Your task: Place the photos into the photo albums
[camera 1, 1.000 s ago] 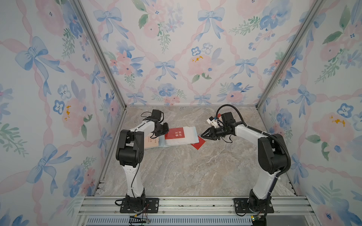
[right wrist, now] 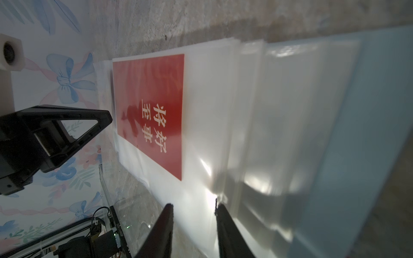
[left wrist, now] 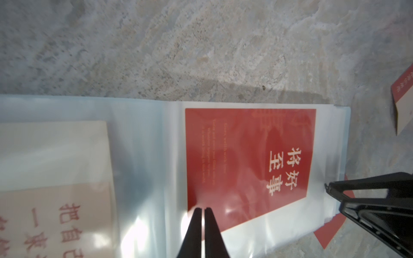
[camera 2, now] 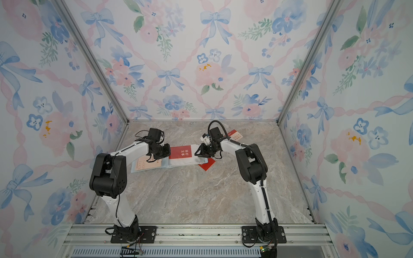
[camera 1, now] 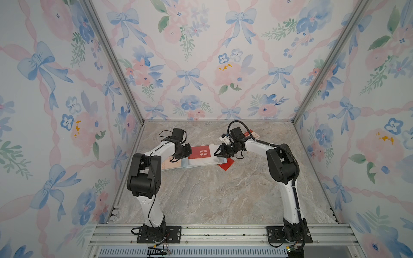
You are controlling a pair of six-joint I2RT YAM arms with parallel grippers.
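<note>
An open album [left wrist: 146, 129] lies across the table, with clear sleeves. Its left page carries a cream-pink photo [left wrist: 56, 154]. On the right page a red photo with white characters [left wrist: 245, 159] lies in or on a white sleeve. My left gripper is shut over the album, near the red photo's left edge, nothing visible between its fingers. My right gripper is part open over the right page's outer edge, where the layered sleeves show, nothing seen held.
A red photo [camera 2: 207, 165] lies partly under the album's right end. A red-and-cream card [camera 2: 234, 135] lies at the back right. The front and right of the table are otherwise clear.
My right gripper has moved left onto the album's right end. My left gripper moved slightly toward the table's front over the album.
</note>
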